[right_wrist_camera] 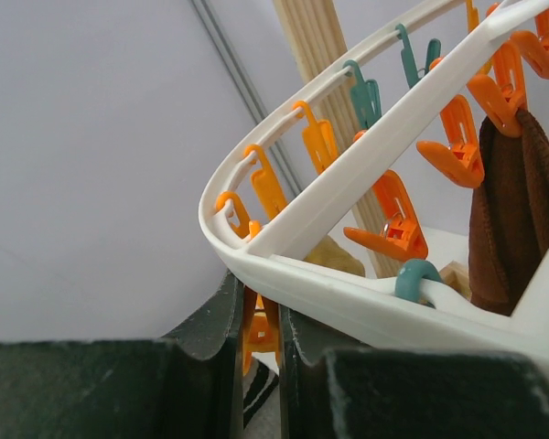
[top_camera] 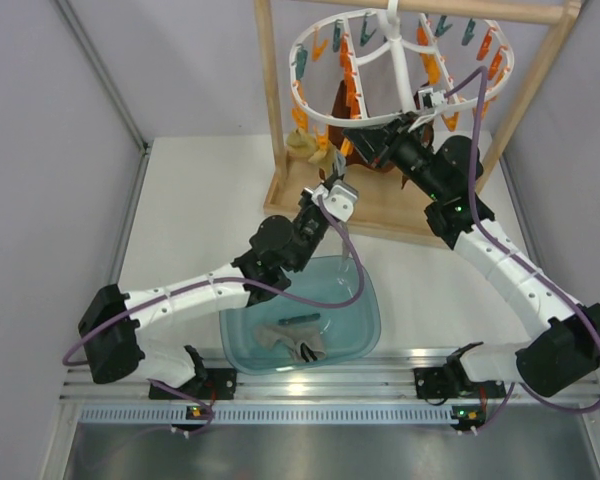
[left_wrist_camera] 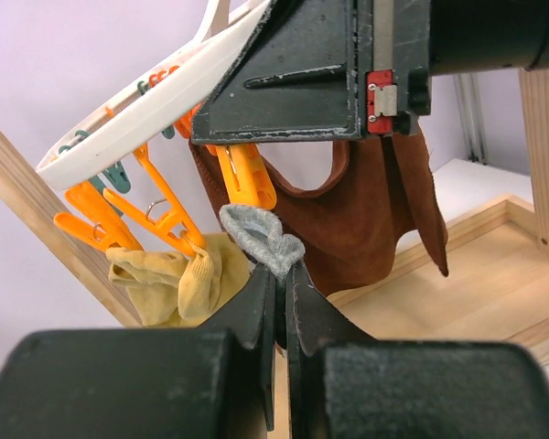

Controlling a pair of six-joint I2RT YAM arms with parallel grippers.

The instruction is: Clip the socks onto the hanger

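My left gripper is shut on a grey sock [left_wrist_camera: 256, 233], holding it up just below an orange clip [left_wrist_camera: 247, 178] on the white hanger [top_camera: 325, 118]. My right gripper is shut on an orange clip at the hanger's front rim. Yellow socks [left_wrist_camera: 178, 283] and a brown cloth [left_wrist_camera: 348, 229] hang from other clips behind.
A blue tray [top_camera: 250, 335] on the table holds more grey cloth [top_camera: 290, 340] and a dark stick-like item. The wooden stand [top_camera: 270, 100] carries the hanger. The table's left part is clear.
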